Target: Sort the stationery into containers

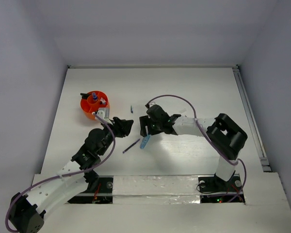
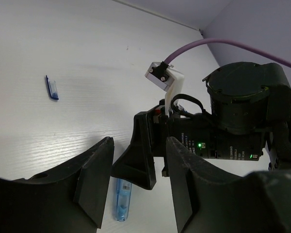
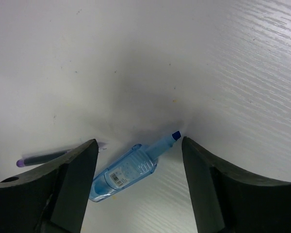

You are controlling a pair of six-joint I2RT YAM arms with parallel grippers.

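A light-blue highlighter (image 1: 145,141) lies on the white table, its tip between the open fingers of my right gripper, low over it in the right wrist view. A dark pen (image 1: 131,146) with a purple end lies to its left. A small blue item (image 2: 52,88) lies farther back. The orange round container (image 1: 87,109) at the back left holds several items. My left gripper (image 1: 125,125) stands open between container and right gripper, fingers empty.
The back of the table (image 1: 160,80) is mostly clear. Walls enclose both sides and the back. Pale small items at the right are partly hidden by my right arm.
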